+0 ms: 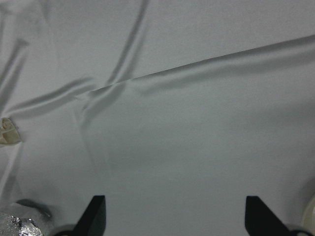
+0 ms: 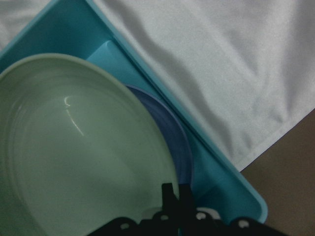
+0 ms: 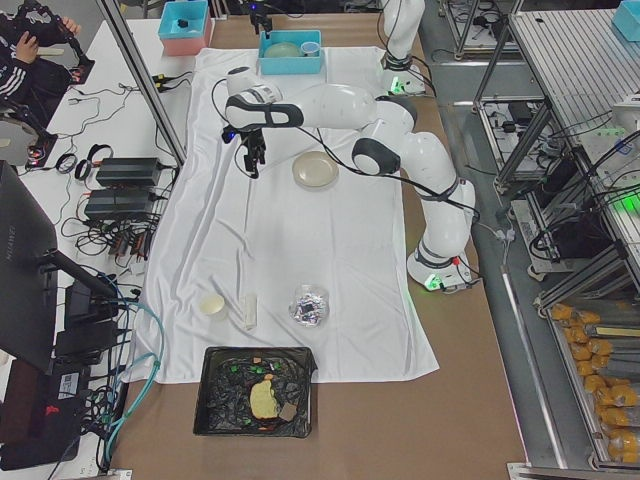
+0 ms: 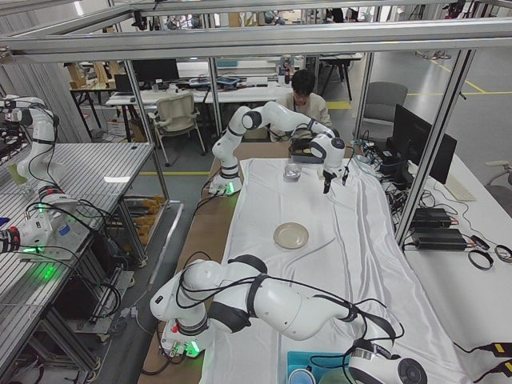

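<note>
My left gripper (image 3: 250,150) hangs open and empty over the white cloth, left of a beige plate (image 3: 315,170). In the left wrist view a foil-filled bowl (image 1: 22,226) shows at bottom left. My right gripper is at the rim of a pale green plate (image 2: 78,142), its fingers close together around the rim. That plate is in a blue bin (image 2: 226,182), above a blue round dish (image 2: 177,142) that it partly hides.
A black tray (image 3: 220,400) with a yellow item stands at the near end. A cream cup (image 3: 212,304) and a white strip (image 3: 250,311) lie on the cloth. The middle cloth is clear.
</note>
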